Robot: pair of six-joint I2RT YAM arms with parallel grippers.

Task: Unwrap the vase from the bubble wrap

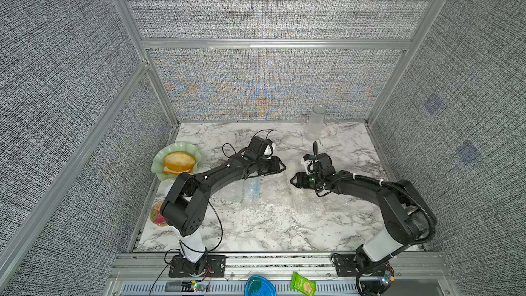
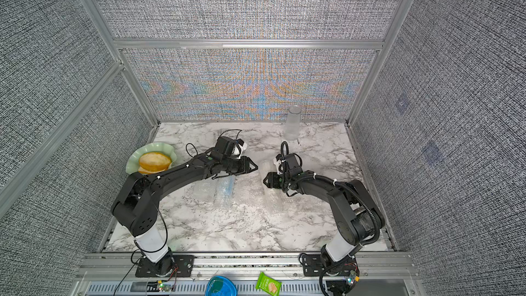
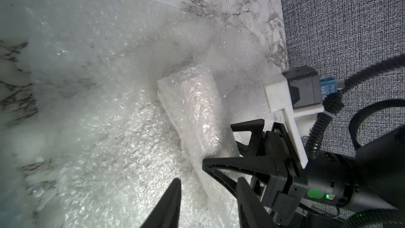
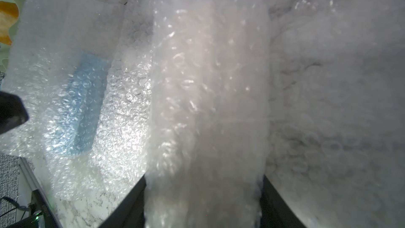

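Note:
Loosely rolled clear bubble wrap (image 3: 196,101) lies on a spread of the same wrap on the marble table. Whether anything is inside the roll cannot be told. My right gripper is open, its fingers on either side of the roll; in the right wrist view the roll fills the space between the fingers. To the left, my left gripper (image 1: 284,166) stands open over the flat wrap; its fingers (image 3: 168,202) are apart with no wrap gripped. A clear glass cylinder (image 1: 315,123), vase-like, stands unwrapped at the back.
A pale blue strip (image 4: 86,101) shows through the wrap on the left. A green scalloped bowl with bread (image 1: 179,160) and a round reddish item (image 1: 159,215) sit at the left edge. Table front and right are clear.

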